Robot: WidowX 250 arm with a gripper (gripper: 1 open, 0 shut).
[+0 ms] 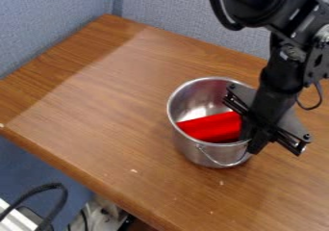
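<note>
A steel pot (206,153) with a wire handle stands on the wooden table, right of centre. A red object (211,126) lies inside it. My black gripper (252,139) reaches down over the pot's right side, its lower end at or just inside the rim, partly covering the red object's right end. Whether the fingers hold anything, and how far apart they are, I cannot make out.
The bare wooden table (103,90) is clear to the left and behind the pot. Grey-blue padded walls stand at the back and left. Black cables lie in the lower left corner, off the table.
</note>
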